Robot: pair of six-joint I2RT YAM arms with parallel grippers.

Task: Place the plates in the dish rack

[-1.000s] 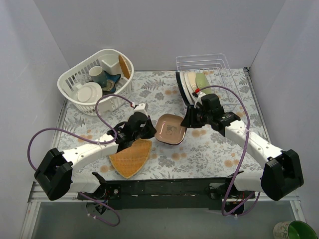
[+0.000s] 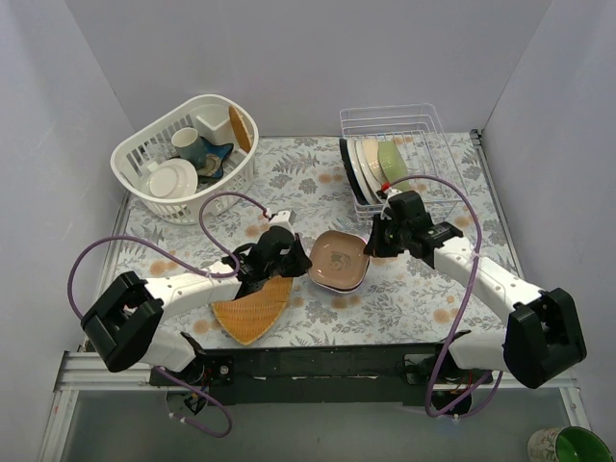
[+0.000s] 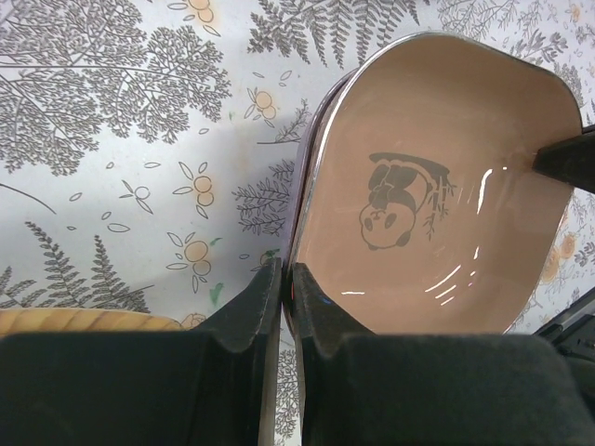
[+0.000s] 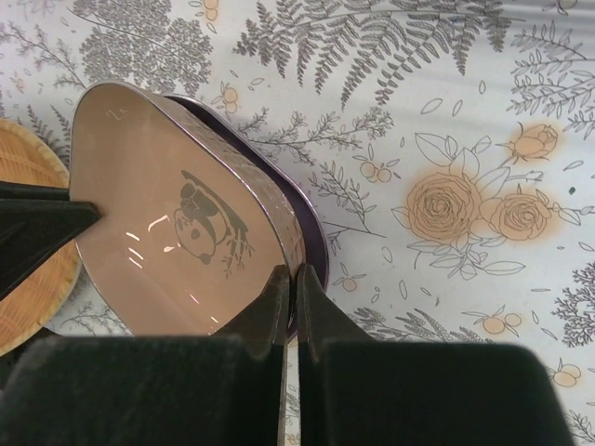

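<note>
Between the two arms is a tan, rounded-square dish (image 2: 339,258) with a panda picture on its inside, held by its rim from both sides. My left gripper is shut on the left rim. On the opposite rim my right gripper is shut as well. A darker purplish rim (image 4: 311,228) shows just behind the tan dish; whether it is a second dish touching it I cannot tell. The wire dish rack (image 2: 423,144) stands at the back right, with several plates (image 2: 370,162) upright in its left part.
A white basket (image 2: 130,159) at the back left holds a mug (image 2: 189,146), a white bowl (image 2: 171,180) and other ware. A woven tray (image 2: 252,316) lies below my left gripper. Patterned cloth is bare between basket and rack.
Both grippers and the dish have shifted slightly to the right and toward the front edge. The dish's tilt has changed a little. Rack and basket look the same.
</note>
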